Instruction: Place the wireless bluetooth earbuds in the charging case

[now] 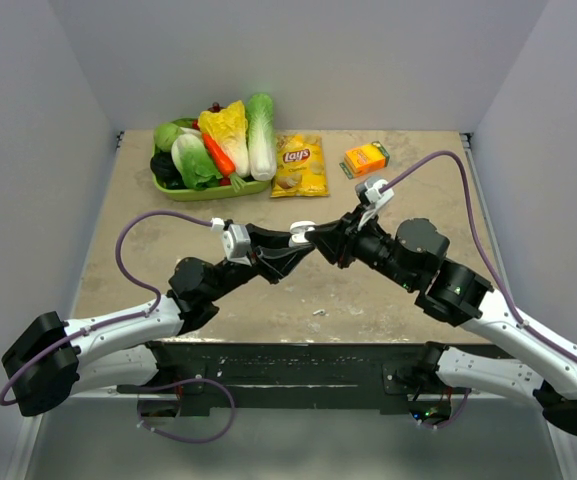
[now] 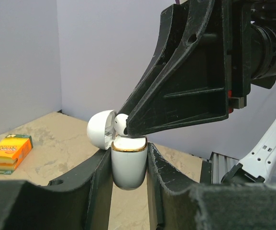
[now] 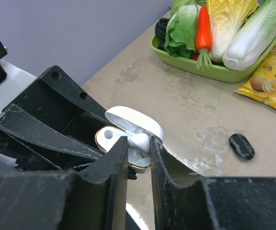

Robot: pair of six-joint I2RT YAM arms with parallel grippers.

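Note:
Near the middle of the top view my left gripper (image 1: 290, 240) is shut on the white charging case (image 2: 128, 165), whose lid (image 2: 98, 129) stands open. My right gripper is shut on a white earbud (image 3: 138, 141) held at the case's opening, just inside the raised lid. In the right wrist view an oval well shows in the case beside the earbud. Whether the earbud is seated in a well cannot be told.
A green basket of vegetables (image 1: 173, 186), a Lays bag (image 1: 300, 170) and an orange box (image 1: 365, 157) stand at the back. A dark oval object (image 3: 241, 146) lies on the table. The front table area is mostly clear.

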